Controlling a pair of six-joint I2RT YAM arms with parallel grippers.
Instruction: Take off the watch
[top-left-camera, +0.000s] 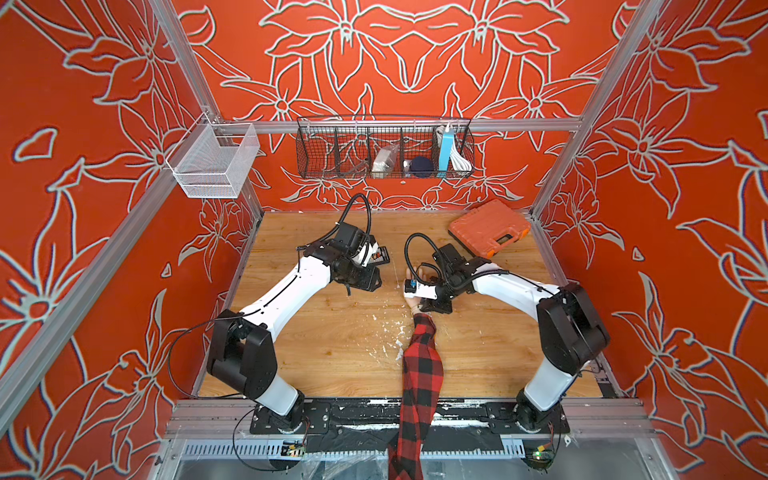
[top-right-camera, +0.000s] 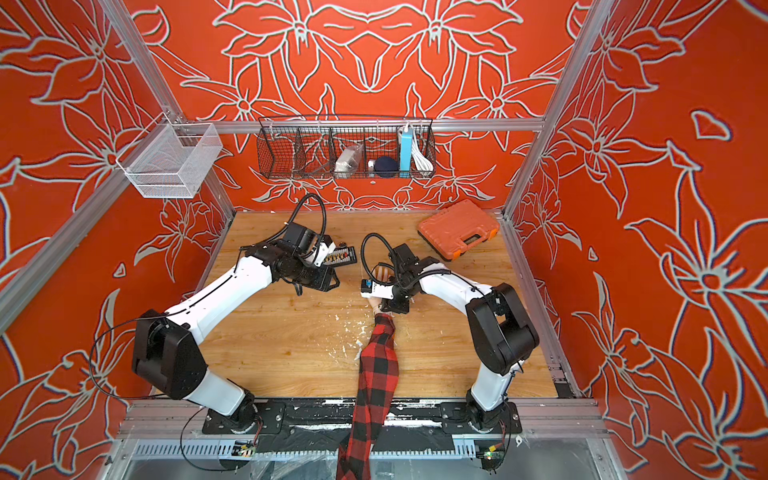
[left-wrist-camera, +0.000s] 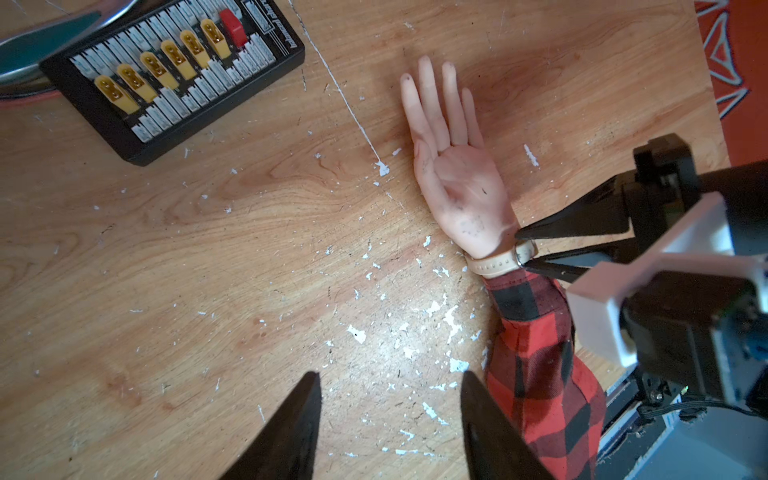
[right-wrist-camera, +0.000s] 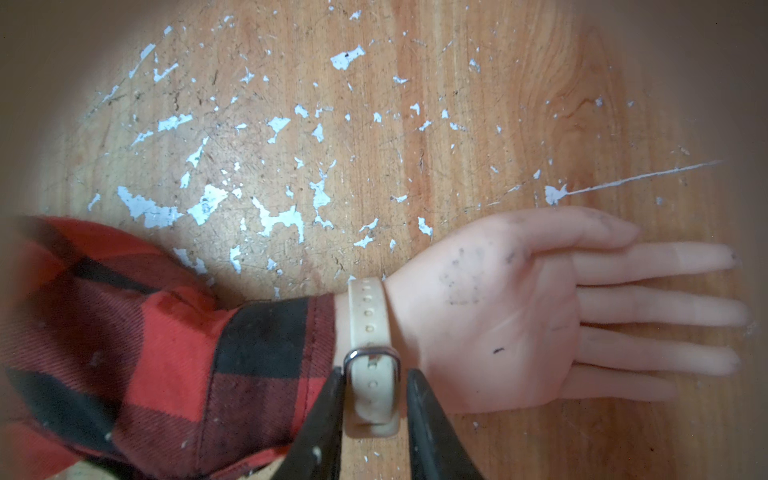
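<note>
A cream watch strap (right-wrist-camera: 368, 312) with a silver buckle (right-wrist-camera: 373, 352) circles the wrist of an upturned hand (left-wrist-camera: 464, 200) in a red-and-black plaid sleeve (left-wrist-camera: 528, 376). My right gripper is at the strap, fingertips apart on either side of the strap's end just below the buckle; whether they touch it is unclear. My left gripper stands open over bare table left of the sleeve, with nothing between its fingers.
A black connector board (left-wrist-camera: 184, 96) lies beyond the hand to the left. An orange case (top-left-camera: 488, 228) sits at the back right. A wire basket (top-left-camera: 384, 148) hangs on the back wall. The table's left is mostly clear.
</note>
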